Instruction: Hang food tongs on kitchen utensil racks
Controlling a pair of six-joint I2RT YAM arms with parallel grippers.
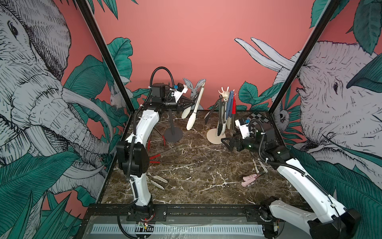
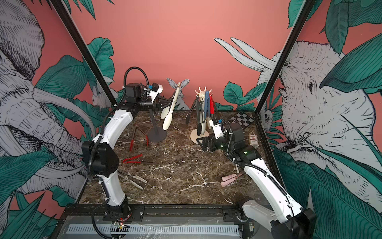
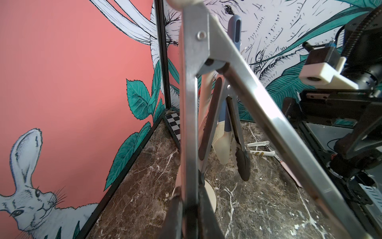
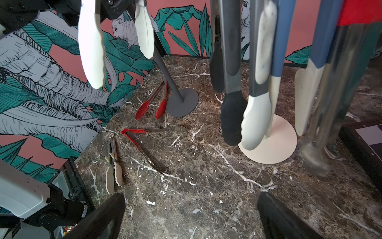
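My left gripper (image 1: 193, 102) is shut on one leg of a pair of tongs with cream tips (image 1: 191, 120), held up at the back with the tips pointing down. In the left wrist view, the metal leg of these tongs (image 3: 190, 119) runs up from between the fingers, and the other leg slants away to the right. The beige rack (image 2: 201, 91), hung with black, blue and red-handled utensils, stands to their right, apart from them. The dark grey rack (image 4: 183, 101) is below and behind my left gripper. My right gripper is open and empty, in front of the beige rack.
Red-handled tongs (image 4: 145, 129) lie at the left of the table, with cream-tipped tongs (image 1: 157, 181) nearer the front. Pink-handled tongs (image 2: 228, 180) are at the right. A checkered board (image 2: 241, 119) sits at the back right. The middle front is clear.
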